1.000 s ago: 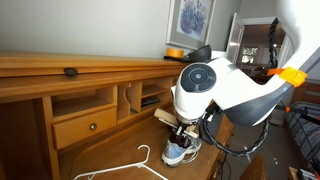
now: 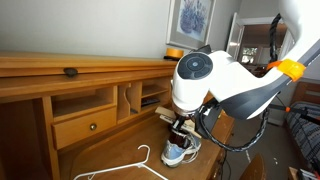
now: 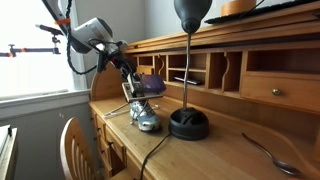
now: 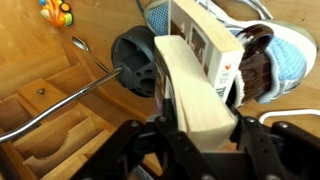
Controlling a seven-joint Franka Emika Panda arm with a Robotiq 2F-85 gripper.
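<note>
My gripper is shut on a cream, block-like object [image 4: 190, 72] with a white printed side, perhaps a box or thick book. In the wrist view it stretches away from my fingers over a pale blue-grey shoe [image 4: 291, 48]. Exterior view 1 shows a shoe [image 2: 174, 153] on the desk just below my gripper. From the other side, a shoe [image 3: 146, 117] stands beneath the arm near the lamp. Whether the held object touches the shoes, I cannot tell.
A black lamp base [image 3: 188, 125] stands beside the shoes, its pole rising high. A white hanger [image 2: 122, 167] lies on the desk. Toward the desk's other end lies a spoon [image 3: 270, 152]. Small drawers and cubbies [image 2: 85, 126] line the back.
My arm has risen slightly over the last second. The shoes and hanger look unmoved.
</note>
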